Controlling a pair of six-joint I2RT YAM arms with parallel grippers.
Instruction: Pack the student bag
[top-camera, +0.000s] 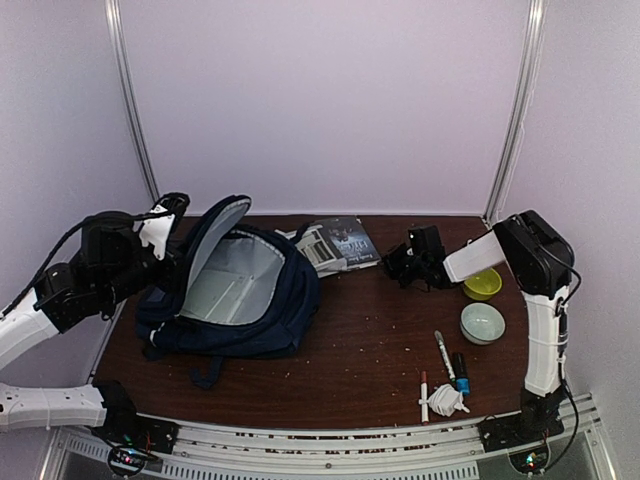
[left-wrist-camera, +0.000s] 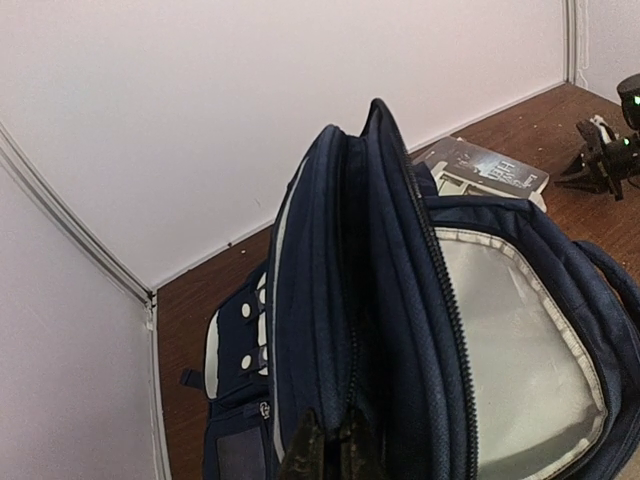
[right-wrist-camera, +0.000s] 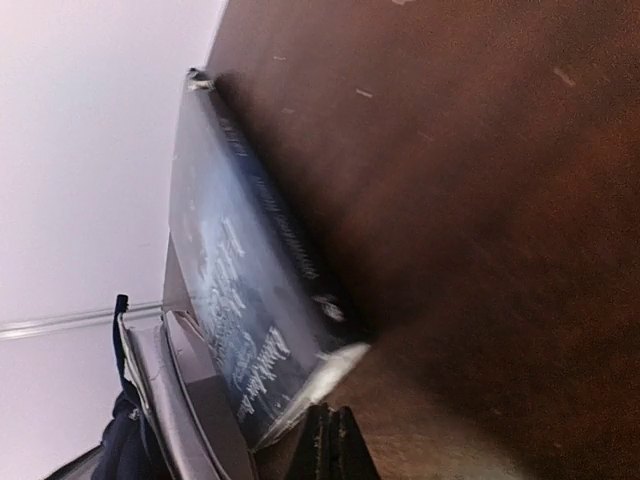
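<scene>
A navy backpack (top-camera: 285, 315) lies on the left of the table, its grey-lined main compartment gaping. At its raised flap, my left gripper is shut on the navy fabric near the zipper. A dark book (top-camera: 352, 242) lies behind the bag, to its right, with a paler book (top-camera: 320, 250) beside it, partly hidden by the bag. My right gripper is shut with nothing visible between its fingers. In the right wrist view its tips are by the near corner of the dark book (right-wrist-camera: 250, 290); whether they touch it cannot be told.
At the right stand a yellow-green bowl (top-camera: 482, 285) and a pale bowl (top-camera: 482, 323). Toward the front right lie a marker (top-camera: 444, 355), a blue-and-black bottle (top-camera: 460, 372), a red-and-white pen (top-camera: 424, 397) and a white cable (top-camera: 447, 400). The table's middle is clear.
</scene>
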